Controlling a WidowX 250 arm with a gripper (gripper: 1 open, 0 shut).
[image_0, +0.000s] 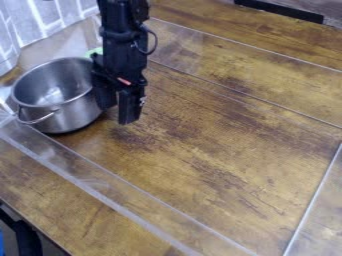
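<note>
A steel pot (51, 98) stands on the wooden table at the left, its handle toward the front. The black arm reaches down from the top, and its gripper (118, 108) hangs low just right of the pot, close against its rim. Whether the fingers are open, shut or holding anything cannot be made out. A green item (96, 51) shows partly behind the arm.
The wooden table (221, 130) is bare to the right and front. Clear strips run along it. A pale curtain or wall is at the back left, and a dark vent at the top right.
</note>
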